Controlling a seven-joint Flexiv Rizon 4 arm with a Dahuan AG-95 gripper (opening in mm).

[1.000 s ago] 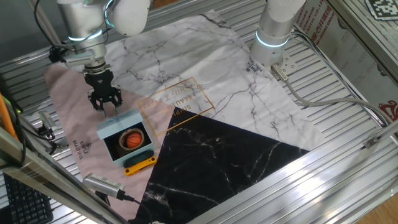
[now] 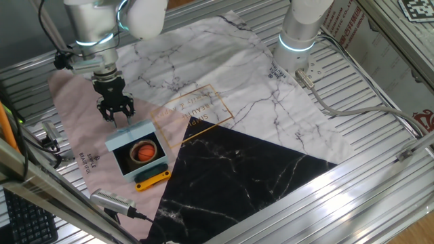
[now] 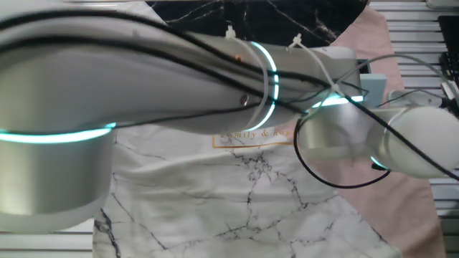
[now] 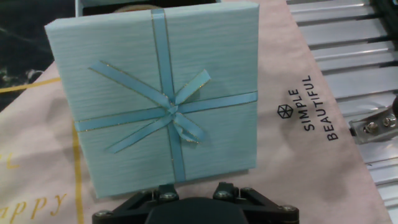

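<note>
A light-blue gift box (image 2: 163,163) stands on the pink part of the cloth, its inside showing. Within it lie a tan ring (image 2: 135,150) and an orange ball (image 2: 145,152) marked like a basketball. The lid (image 2: 129,134), tilted up along the box's far side, turns its ribboned face with a bow (image 4: 173,112) to the wrist view. My gripper (image 2: 121,123) is just behind that lid, fingers pointing down. Its fingertips are apart, with nothing visible between them, so it is open. Whether a finger touches the lid I cannot tell. Exterior view 2 has the gripper hidden behind the arm.
Against the box's front side lies a yellow-and-black tool (image 2: 152,180). A silver device (image 2: 113,202) with a cable is near the front left, by a frame post. The black (image 2: 224,183) and white marbled (image 2: 190,57) areas of the cloth are clear.
</note>
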